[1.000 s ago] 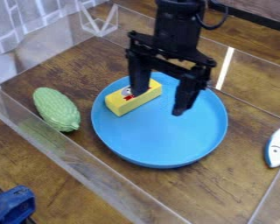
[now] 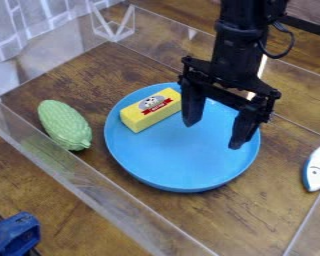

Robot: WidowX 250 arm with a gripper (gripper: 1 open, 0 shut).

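Note:
My black gripper (image 2: 226, 116) hangs over a blue plate (image 2: 176, 165), its two fingers spread apart and open, with nothing visible between them. On the plate's left part lies a yellow box (image 2: 147, 108) with a small printed label, to the left of the gripper and apart from it.
A green bumpy vegetable (image 2: 64, 124) lies left of the plate on the wooden table (image 2: 176, 220). A white object (image 2: 315, 162) lies at the right edge, and a blue object (image 2: 13, 236) at the bottom left. The table's front middle is clear.
My gripper has moved to the right over the plate, uncovering more of the yellow box, which has stayed in place.

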